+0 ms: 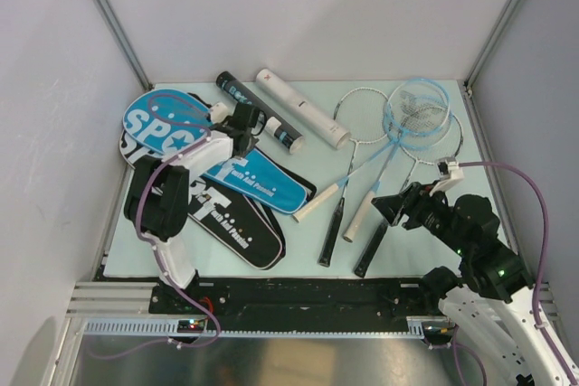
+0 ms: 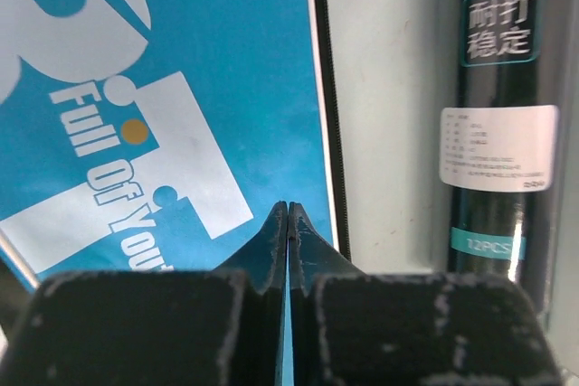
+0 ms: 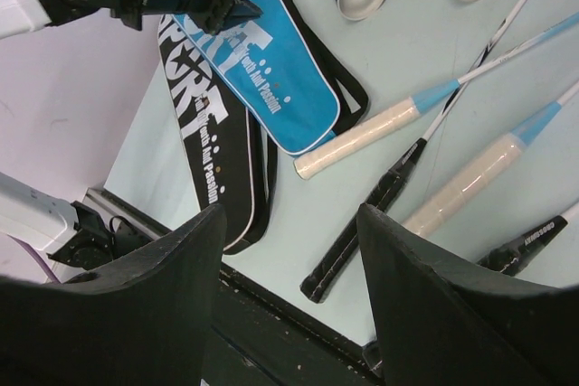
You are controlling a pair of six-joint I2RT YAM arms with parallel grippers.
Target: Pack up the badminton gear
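A blue racket bag [image 1: 271,183] lies over a black bag [image 1: 235,228] on the left of the mat. My left gripper is shut just above the blue bag, fingertips together with nothing visible between them. A dark shuttlecock tube [image 2: 498,79] and a white tube [image 1: 303,106] lie right of and behind the bag. Several rackets with white, light-blue and black handles lie on the right, some crossing, such as a black grip [image 3: 344,250]. My right gripper hangs open over the rackets' handle end, holding nothing.
Side and back walls enclose the work surface [image 1: 317,241]. The black front edge runs below the handles. A small clear patch lies between the black bag and the racket grips.
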